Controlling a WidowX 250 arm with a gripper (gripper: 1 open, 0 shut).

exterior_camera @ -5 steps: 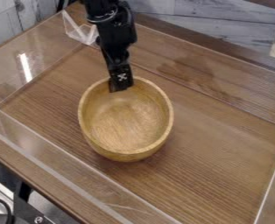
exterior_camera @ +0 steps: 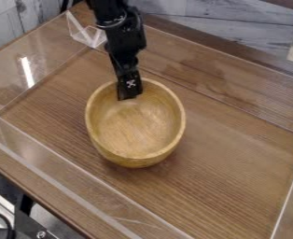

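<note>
My black gripper [exterior_camera: 128, 87] comes down from the top of the view to the back rim of a light wooden bowl [exterior_camera: 135, 131]. Its fingertips are at or just inside that rim, open, with no object visible between them. Whether they touch the bowl I cannot tell. The bowl looks empty and stands upright on the wooden table [exterior_camera: 224, 177].
The table is clear to the right of the bowl and in front of it. A pale marble-like surface [exterior_camera: 236, 28] runs along the back. At the left edge are a clear plastic piece and, lower down, a black cable [exterior_camera: 2, 219].
My gripper and arm have shifted very slightly; the bowl has shifted slightly toward the back.
</note>
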